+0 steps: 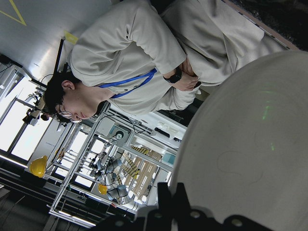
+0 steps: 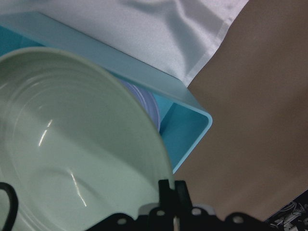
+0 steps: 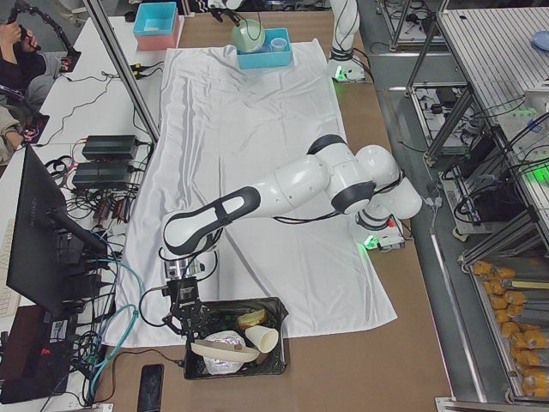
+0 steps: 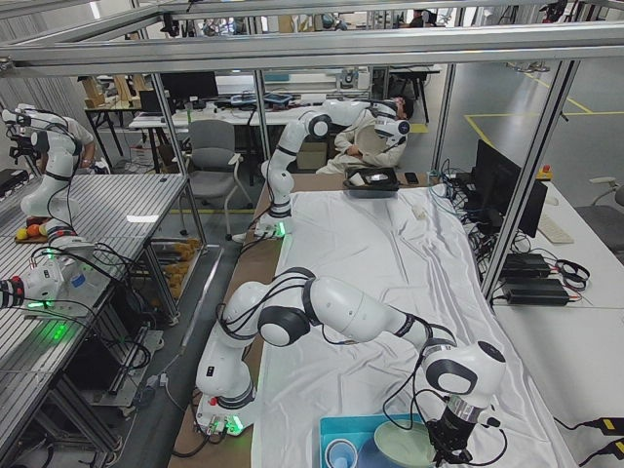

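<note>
A cream plate (image 1: pixel 245 144) is pinched at its rim by my left gripper; in the camera left view it is tilted over the black bin (image 3: pixel 276 318), which holds foil, a white cup (image 3: pixel 262 337) and a yellowish item. At the other end of the table a pale green bowl (image 2: pixel 72 134) has its rim between the fingers of my right gripper, over a blue container (image 2: pixel 185 130) with a lilac dish (image 2: pixel 147 101) and, in the camera right view, a small cup (image 4: pixel 340 454) inside.
The white cloth (image 3: pixel 249 112) between the two containers is clear. A monitor and cables line one long side. A phone (image 3: pixel 150 386) lies beside the black bin. A seated person is close behind the bin.
</note>
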